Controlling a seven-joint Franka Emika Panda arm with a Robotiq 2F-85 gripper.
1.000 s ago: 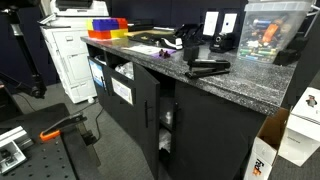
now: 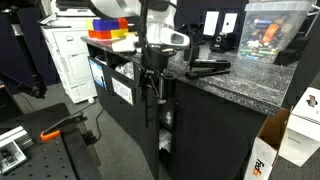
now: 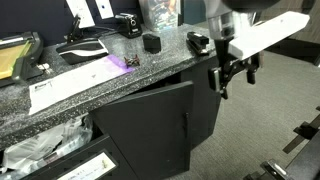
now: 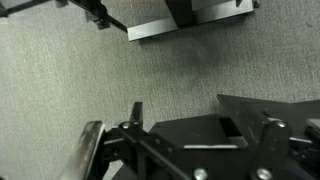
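Note:
A black cabinet door (image 2: 137, 115) stands part open, its upright handle (image 2: 147, 112) near the free edge. In the second exterior view, that door (image 3: 150, 130) also shows its handle (image 3: 185, 122), with my gripper (image 3: 238, 88) apart in the picture to its right. The gripper points downward, below countertop height. Its two fingers (image 3: 223, 88) are spread, and nothing shows between them. Dark panel surfaces (image 4: 190, 131) lie below the gripper in the wrist view. Whether a finger touches the door cannot be told.
The speckled countertop (image 2: 245, 85) holds a black stapler-like object (image 2: 207, 69) and a clear bin (image 2: 272, 30). A white box (image 2: 300, 130) stands right of the cabinet. White items (image 3: 45, 148) lie inside the cabinet. Grey floor (image 4: 75, 85) is open beside the door.
The arm was out of view one second ago, came in large and close to the camera, and is now farther back by the door. The door looks unmoved.

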